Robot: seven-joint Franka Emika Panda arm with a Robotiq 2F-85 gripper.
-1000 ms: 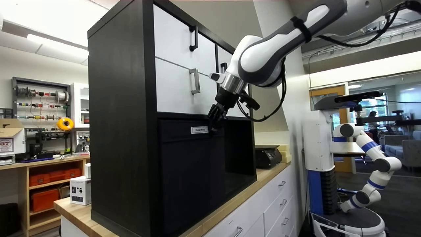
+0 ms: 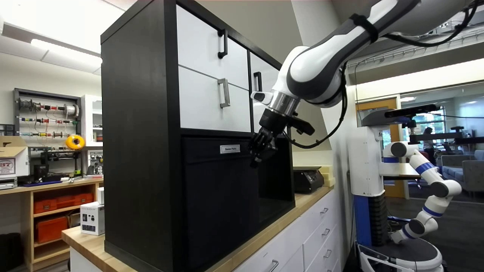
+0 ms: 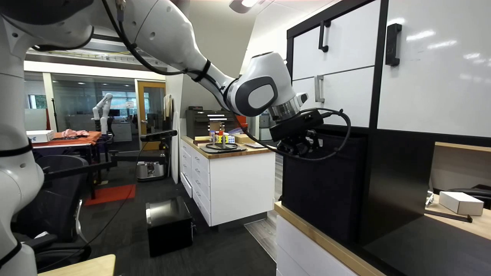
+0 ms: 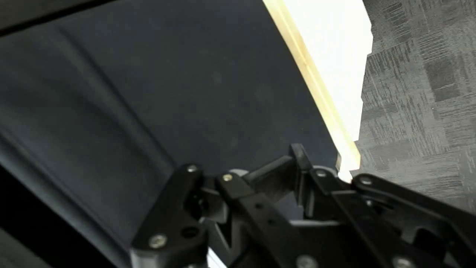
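Observation:
A black fabric bin (image 2: 220, 195) with a small white label (image 2: 230, 149) fills the left bay of the dark cabinet (image 2: 136, 136). My gripper (image 2: 256, 160) is beside the bin's right edge, at the height of its upper part; I cannot tell if it touches. In the second exterior view the gripper (image 3: 295, 148) is at the upper part of the bin (image 3: 322, 193). From the wrist, the dark bin (image 4: 214, 98) spreads beyond the fingers (image 4: 301, 156), which are shut with nothing visible between them.
Above the bin are white doors with a grey handle (image 2: 224, 93) and a black handle (image 2: 222, 44). An empty-looking dark bay (image 2: 276, 176) opens to the right. A wooden counter edge (image 2: 272, 223) runs below, with a black device (image 2: 308, 180) farther along.
My arm and gripper have moved right and slightly down in the first exterior view, away from the label. The bin looks unmoved.

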